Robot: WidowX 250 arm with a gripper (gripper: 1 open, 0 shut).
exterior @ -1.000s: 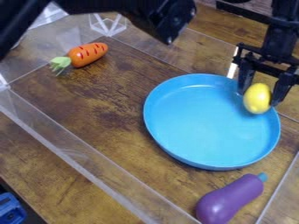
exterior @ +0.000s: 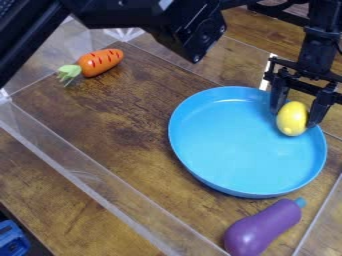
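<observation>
A black gripper [exterior: 295, 96] reaches down from the top right, its fingers around a yellow oval object [exterior: 293, 118] at the right side of a round blue plate [exterior: 227, 150]. The object is low over the plate; whether it rests on it is unclear.
An orange toy carrot [exterior: 96, 62] lies on the wooden table [exterior: 107, 130] at upper left. A purple eggplant [exterior: 261, 228] lies below the plate. A blue item [exterior: 8, 238] sits at the bottom left corner. The table's middle left is clear.
The gripper and yellow object have moved slightly down and left since a second ago. The blue plate has shifted slightly to the right.
</observation>
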